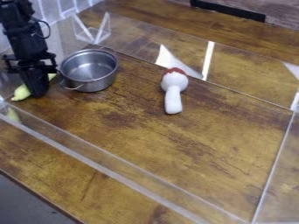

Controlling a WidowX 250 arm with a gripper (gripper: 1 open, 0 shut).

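My black gripper (35, 80) reaches down at the far left, just left of a steel pot (89, 70). Its tip is low at a pale yellow-green elongated object (20, 93) lying by the clear wall. The fingers are dark and partly hidden, so whether they hold that object cannot be made out. A white object with a red-topped round head (174, 91) lies on the wooden table (198, 157) at the centre.
Clear plastic walls (126, 167) border the work area, with white angled pieces at the back. The table's front and right are free.
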